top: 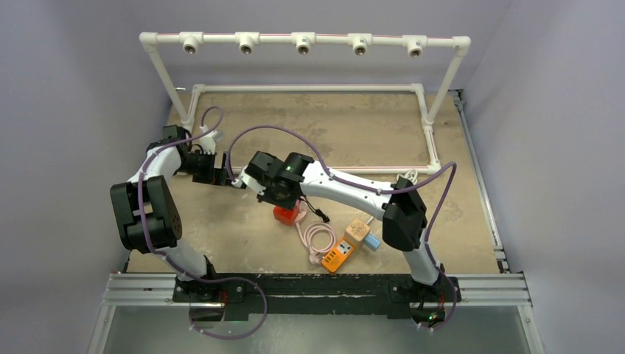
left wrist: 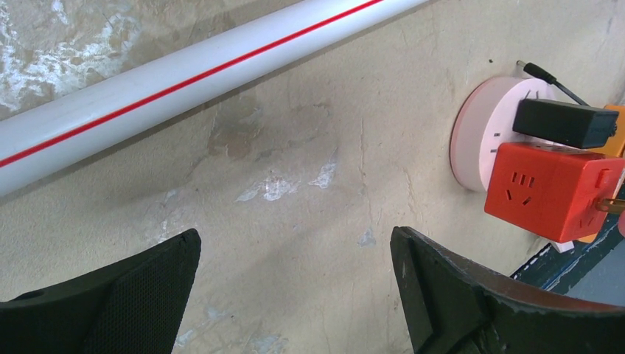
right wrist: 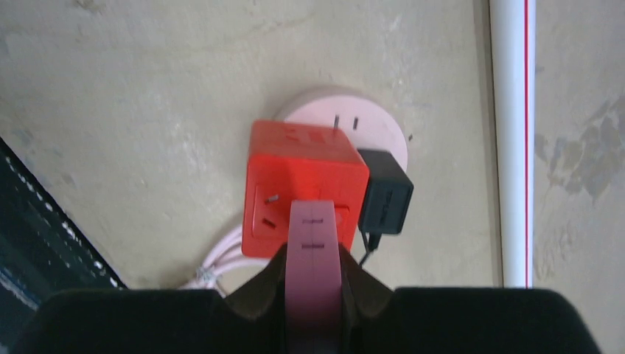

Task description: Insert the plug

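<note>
The pink plug [right wrist: 315, 273] is gripped by my right gripper, which is shut on it. In the right wrist view its end overlaps the red socket cube [right wrist: 269, 199]. At the right edge of the left wrist view, brass prongs [left wrist: 611, 206] stand at the slotted side of that cube; whether they are in the slots I cannot tell. Seen from above, the right gripper covers part of the red cube [top: 285, 215]. My left gripper is open, its fingers [left wrist: 140, 295] apart over bare table, to the left of the cube.
A round pink power strip [right wrist: 346, 114] and a black adapter [right wrist: 387, 193] sit against the cube. Coiled pink cord [top: 318, 234], an orange block [top: 339, 253], a wooden cube [top: 357, 231] and a blue block [top: 372, 242] lie front right. White pipe [left wrist: 184, 77] runs behind.
</note>
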